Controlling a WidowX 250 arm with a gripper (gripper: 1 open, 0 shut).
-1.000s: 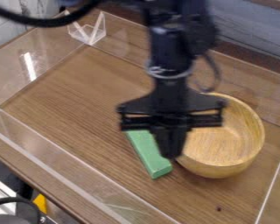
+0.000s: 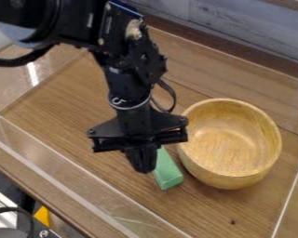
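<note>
My black gripper (image 2: 144, 149) hangs over the middle of the table, shut, with nothing visible between its fingers. Just beside and partly behind it a green block (image 2: 168, 173) lies on the wooden table (image 2: 101, 195), its far end hidden by the gripper. To the right sits a round wooden bowl (image 2: 233, 144), empty.
A light wall (image 2: 251, 28) runs along the back. The table is otherwise clear to the left and behind the bowl. A yellow object (image 2: 42, 215) and black cable are at the front left edge.
My arm has moved left, away from over the bowl, uncovering more of it. The gripper now partly covers the green block.
</note>
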